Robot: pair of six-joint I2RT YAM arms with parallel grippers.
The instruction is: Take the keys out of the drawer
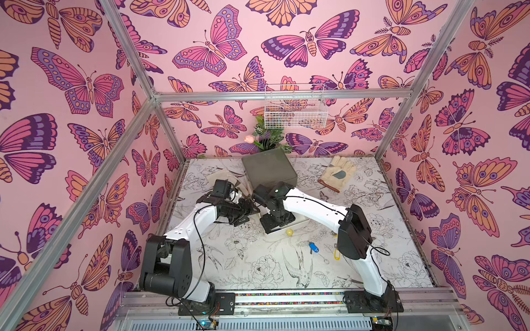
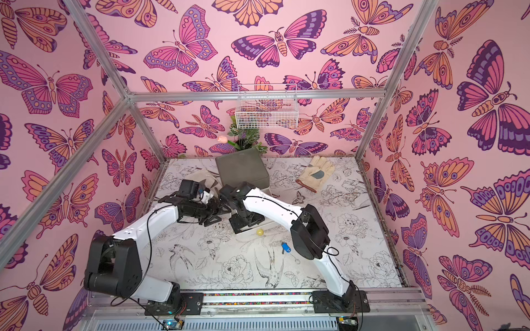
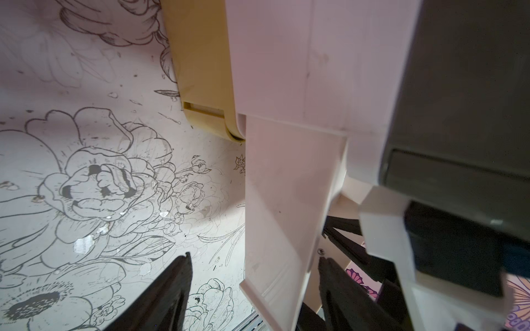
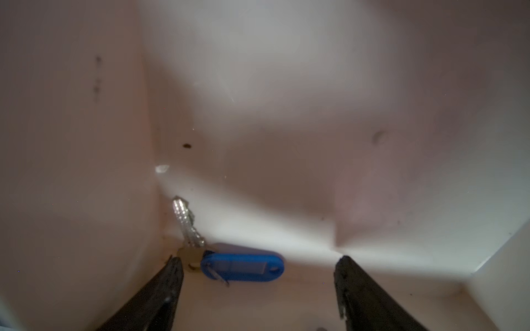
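Observation:
A grey drawer unit point(image 1: 269, 165) stands at the back middle with a white drawer pulled out point(image 3: 281, 209). Inside the drawer, the keys point(image 4: 186, 220) lie with a blue tag point(image 4: 243, 267) against a corner. My right gripper is open, down inside the drawer around the tag, holding nothing. At the drawer's left side, my left gripper is open, with the drawer's white wall between and beyond its fingertips; whether it touches is unclear.
A work glove point(image 1: 336, 173) lies at the back right, a plant point(image 1: 267, 135) behind the unit. The drawer's round yellow knob is on its front, and a blue object point(image 1: 313, 247) lies in front. The table's front is mostly clear.

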